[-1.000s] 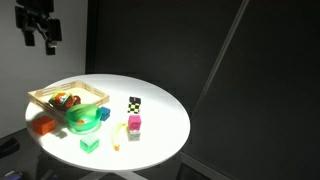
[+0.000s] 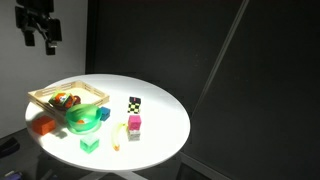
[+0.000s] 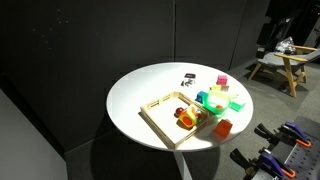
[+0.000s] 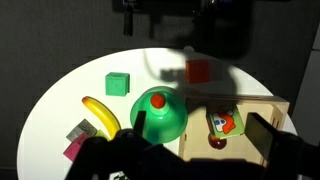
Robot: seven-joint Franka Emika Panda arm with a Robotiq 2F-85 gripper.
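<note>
My gripper [image 2: 42, 43] hangs high above the near left side of the round white table, fingers wide apart and empty. In the wrist view its dark fingers come in from the bottom, one on each side, well above everything. A green bowl [image 4: 165, 128] with a small red thing [image 4: 158, 101] in it sits at the front right of a shallow wooden tray [image 4: 262, 102]. Inside the tray lie a colourful item [image 4: 226, 123] and a dark red one [image 4: 216, 142]. A red block [image 4: 198, 71] and a green cube [image 4: 117, 83] stand near the table's edge.
A yellow banana [image 4: 101, 114] and a pink cube [image 2: 134, 121] on a pale block lie to one side. A blue block [image 2: 103, 114] sits behind the bowl, with black patterned pieces [image 2: 134, 106] farther back. The white tabletop [image 2: 165, 100] is largely clear beyond these.
</note>
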